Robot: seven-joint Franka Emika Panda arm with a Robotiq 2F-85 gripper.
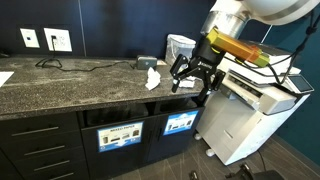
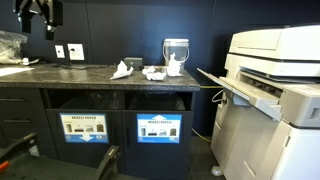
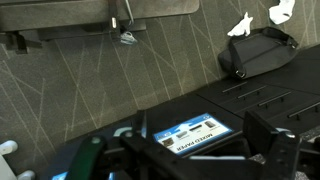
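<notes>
My black gripper (image 1: 195, 80) hangs in the air in front of the counter in the first exterior view, its fingers spread with nothing seen between them. Along the bottom of the wrist view the same gripper shows dark, its fingers apart, high over the floor. Crumpled white paper (image 2: 122, 71) lies on the dark counter, and a second white crumpled piece (image 2: 154, 73) lies to its right. Below the counter are two open-topped compartments with "mixed paper" signs, a left sign (image 2: 85, 127) and a right sign (image 2: 158, 128).
A white bucket (image 2: 176, 52) stands at the counter's right end. The large white printer (image 2: 262, 100) fills the right side, with a tray jutting toward the counter. On the carpet, a black bag (image 3: 258, 54) lies near white scraps. The counter's left half (image 1: 60, 92) is mostly clear.
</notes>
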